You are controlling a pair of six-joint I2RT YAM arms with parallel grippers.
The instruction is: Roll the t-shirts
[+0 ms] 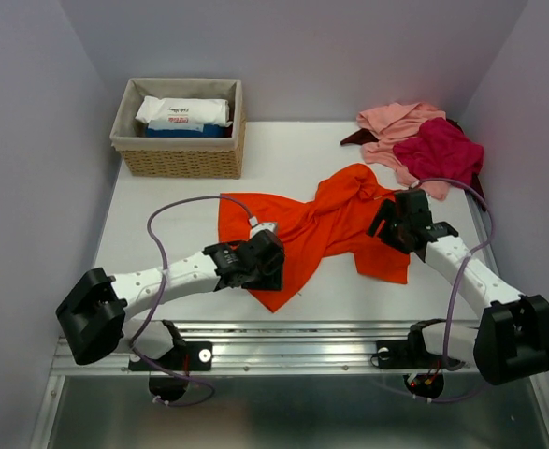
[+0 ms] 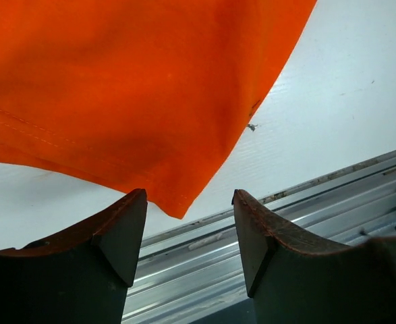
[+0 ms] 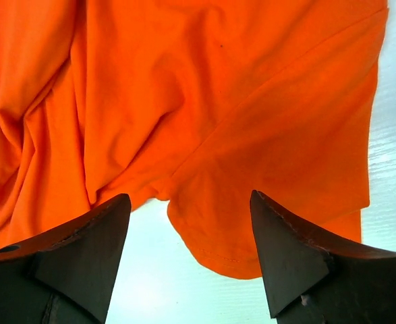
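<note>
An orange t-shirt point(image 1: 330, 220) lies spread unevenly on the white table point(image 1: 152, 215), with bunched folds on its right half. My left gripper is low over its front corner, open, with nothing between its fingers; in the left wrist view that corner points between them. My right gripper point(image 1: 382, 220) is over the right part of the shirt; in the right wrist view its fingers point(image 3: 90, 250) stand apart over the folds and a flap, holding nothing.
A wicker basket point(image 1: 176, 159) with a white package point(image 1: 182, 112) stands at the back left. Pink, magenta and dark cloths point(image 1: 433, 150) are heaped at the back right. A metal rail point(image 1: 283, 332) runs along the front edge; bare table shows around the shirt.
</note>
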